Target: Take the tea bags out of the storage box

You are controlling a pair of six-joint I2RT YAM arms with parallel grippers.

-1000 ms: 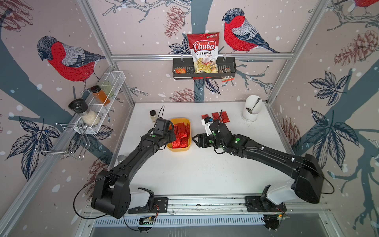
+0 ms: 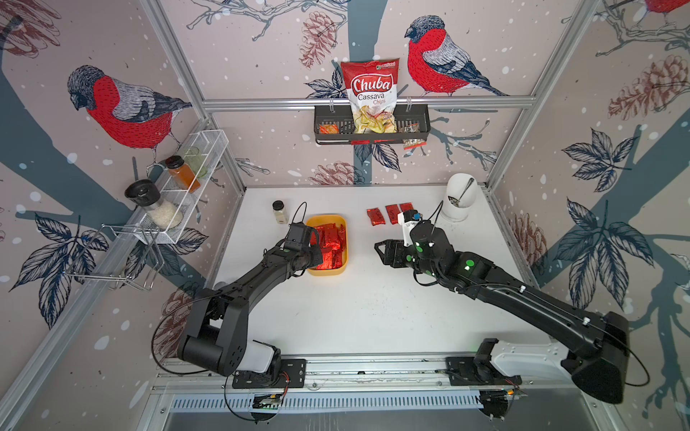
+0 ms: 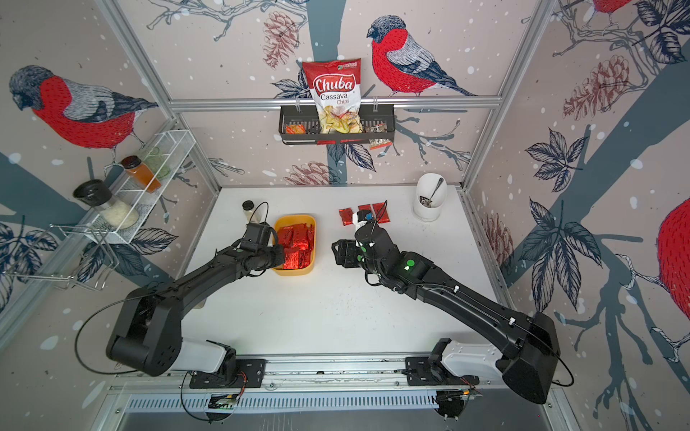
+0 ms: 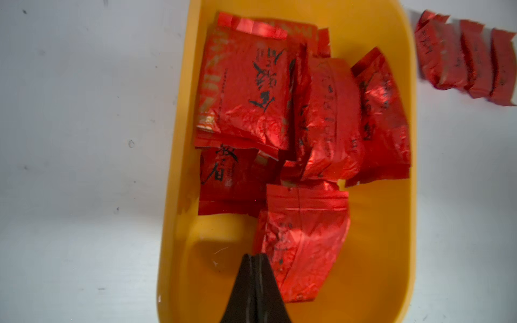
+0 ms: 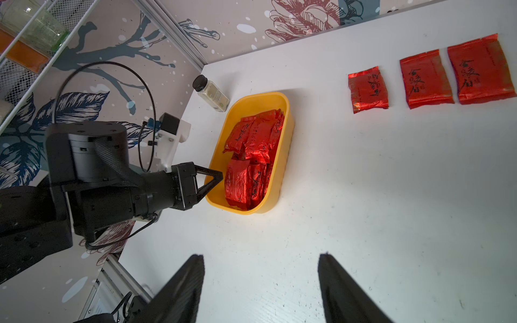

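Note:
A yellow storage box (image 4: 395,226) holds several red foil tea bags (image 4: 253,86). Over its near end is my left gripper, fingers shut together with nothing visible between, just beside the nearest bag (image 4: 304,237). Whether it touches that bag I cannot tell. My right gripper stands open and empty over the table, right of the box. Three red tea bags (image 5: 367,90) lie in a row on the table at the back, to the right of the box.
A spice jar (image 5: 211,94) stands left of the box. A white holder with utensils (image 3: 429,204) is at the back right. A wire shelf (image 2: 183,208) hangs on the left wall, a basket (image 2: 323,133) on the back wall. The front table is clear.
My right arm has moved right and up from beside the box. My left gripper has moved slightly over the box, its arm shifting right.

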